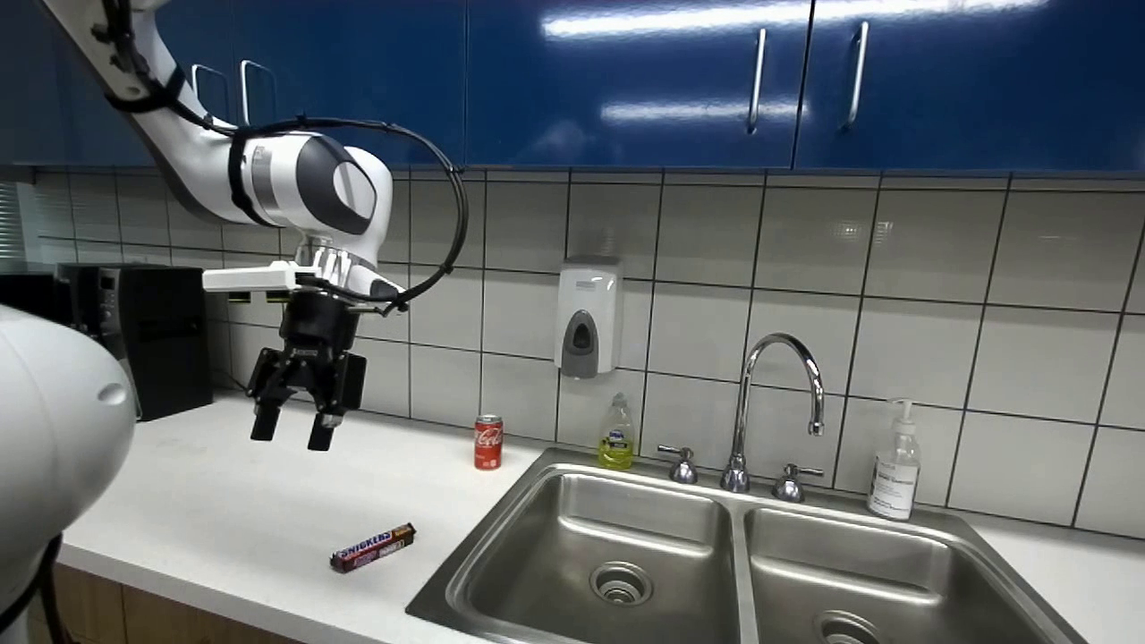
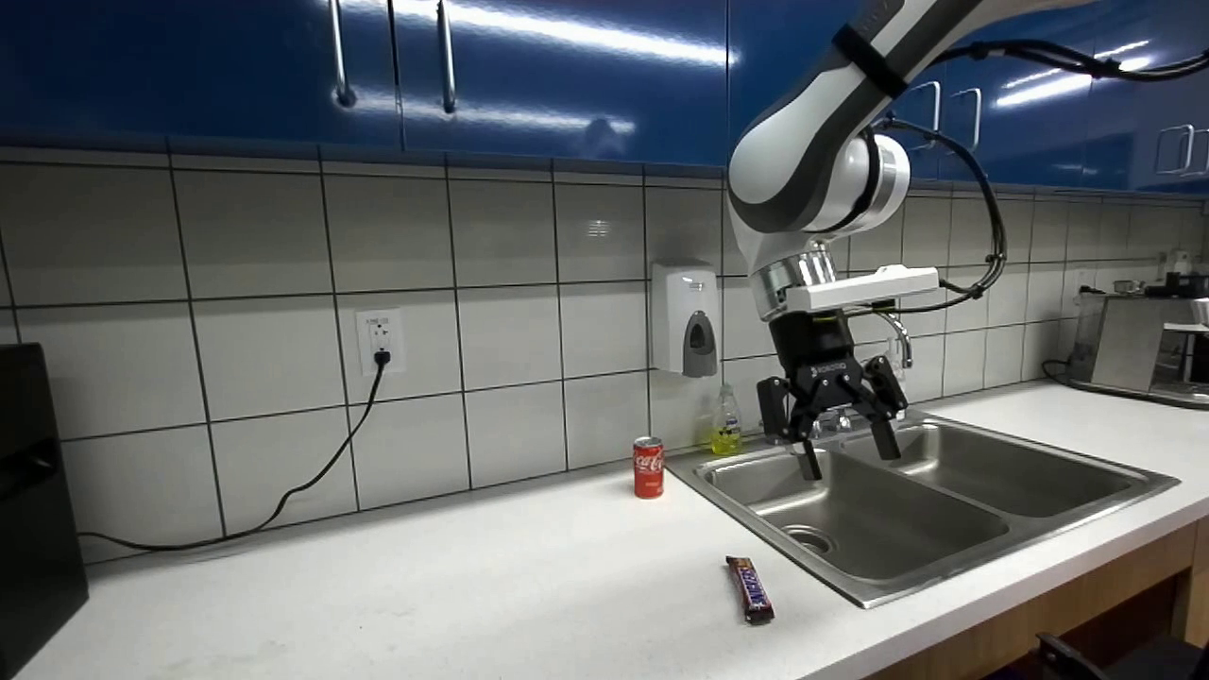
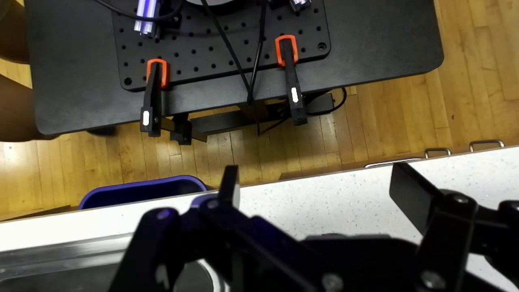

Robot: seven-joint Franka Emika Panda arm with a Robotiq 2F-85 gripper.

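Note:
A Snickers bar (image 1: 372, 547) lies flat on the white counter, left of the sink; from the other side it shows as a dark wrapper (image 2: 749, 589) near the sink's rim. Farther back, by the tiled wall, a red Coca-Cola can (image 1: 488, 442) stands upright. My gripper (image 1: 292, 429) hangs in the air above the counter, fingers pointing down and spread apart. It is open and empty, clear of both bar and can. In the wrist view the gripper's black fingers (image 3: 228, 187) stand wide apart over bare counter, and neither bar nor can shows there.
The double steel sink (image 1: 741, 569) takes up the right side, with a tall faucet (image 1: 741, 419) and soap bottles behind. A black box-shaped appliance (image 1: 161, 333) stands at the left back. Most of the counter (image 2: 453, 589) is free. Blue cabinets (image 1: 633, 86) hang overhead.

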